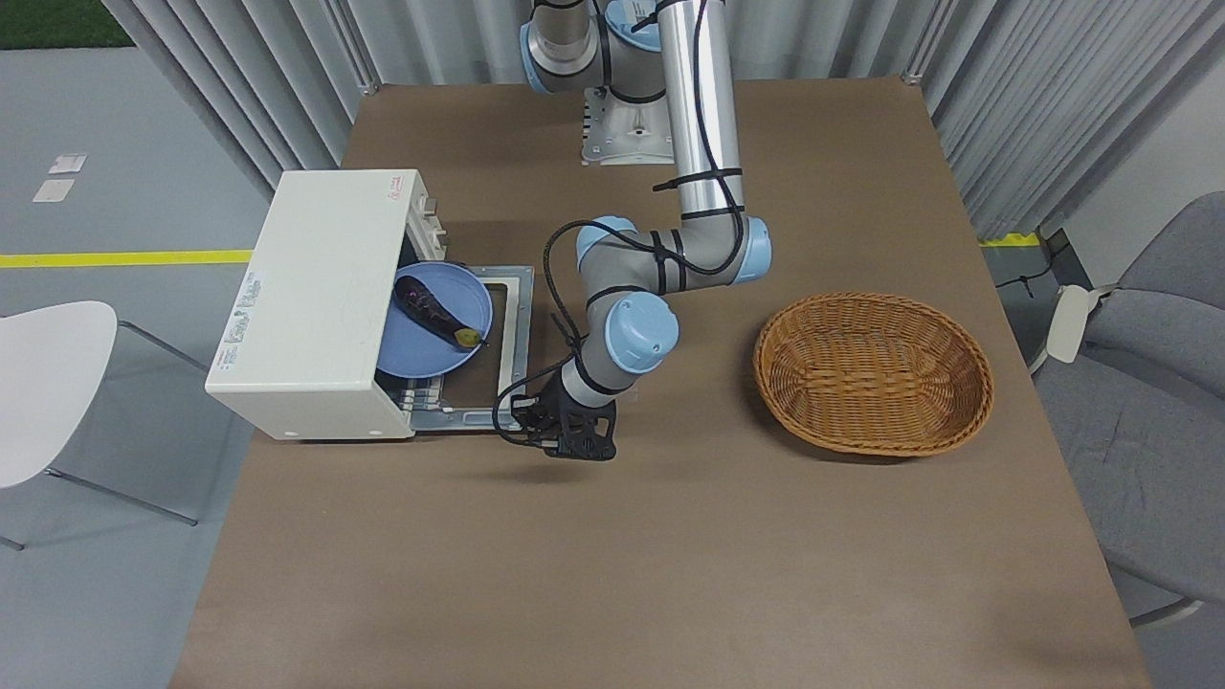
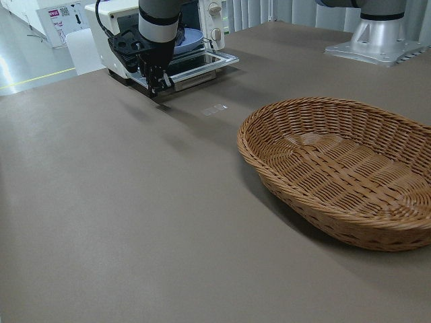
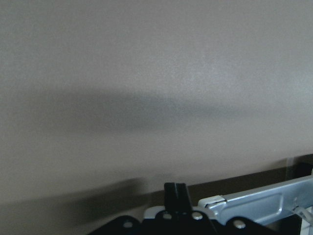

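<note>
In the front view a white toaster oven [image 1: 307, 304] has its door [image 1: 511, 322] lowered, with a blue plate [image 1: 413, 344] on it holding a dark eggplant [image 1: 431, 308]. My black gripper [image 1: 563, 442] is just beside the door's front corner, low over the table. In the left view the gripper [image 2: 160, 86] points down beside the door. The wrist view shows the fingertips [image 3: 176, 193] close together over bare table, the door edge at lower right; no held object shows.
A wicker basket [image 1: 873, 373] sits on the right of the table. The table's front and middle are clear. My own arm's base [image 1: 626, 138] stands at the back; chairs flank the table.
</note>
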